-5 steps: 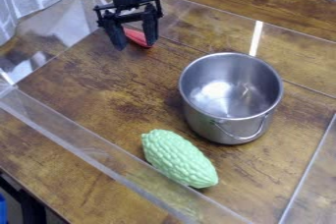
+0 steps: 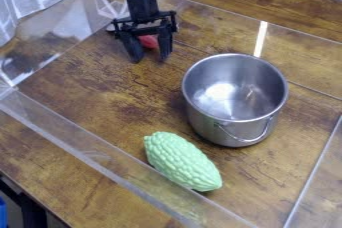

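Observation:
My black gripper (image 2: 146,43) hangs low at the upper left, over and around a small red object (image 2: 150,40) that is partly hidden by it. Whether the fingers are closed on it cannot be told. A steel pot (image 2: 234,97) with a wire handle stands at the right. A bumpy pale green object (image 2: 182,161), like a bitter melon, lies near the front.
The wooden surface (image 2: 100,97) is bordered by clear plastic walls along the left, front and right. Bare surface lies in the middle left and behind the pot.
The gripper has shifted slightly and moved lower around the red object, covering more of it. The pot and green object have not moved.

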